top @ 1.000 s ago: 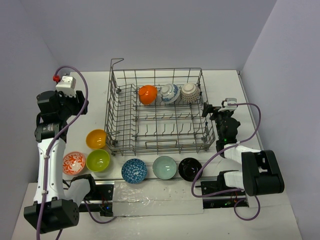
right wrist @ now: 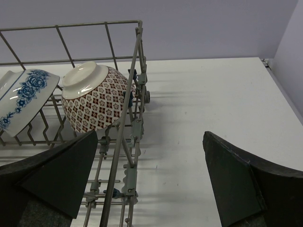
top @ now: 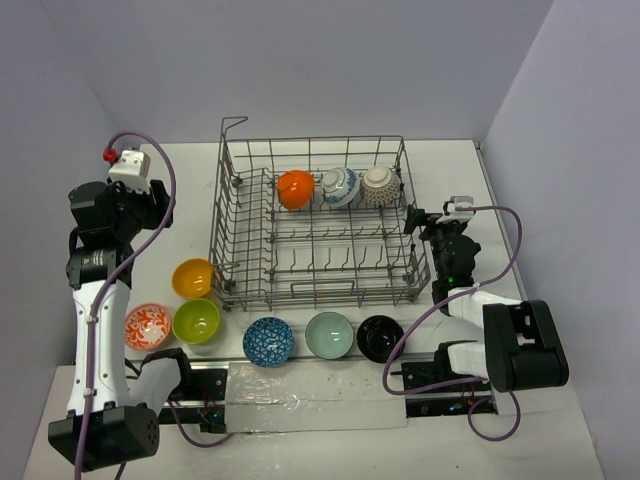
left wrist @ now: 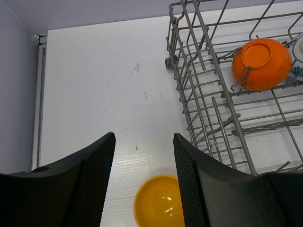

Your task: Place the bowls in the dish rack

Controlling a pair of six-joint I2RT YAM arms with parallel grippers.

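In the wire rack [top: 320, 298], an orange bowl [top: 295, 189], a blue floral bowl [top: 340, 187] and a brown-patterned bowl [top: 380, 186] sit tilted in the back row. Outside lie yellow [top: 192, 278], green [top: 196, 321], red-patterned [top: 148, 326], blue-patterned [top: 268, 342], celadon [top: 329, 335] and black [top: 380, 339] bowls. My left gripper is open and empty above the table left of the rack, near the yellow bowl. My right gripper is open and empty at the rack's right side, facing the back.
The rack's front rows are empty. Bare table [left wrist: 94, 80] lies left of the rack and also to its right behind my right gripper. Walls stand at the back and both sides.
The left arm has shifted very slightly in the top view. The bowls, the rack and the right arm have not moved.
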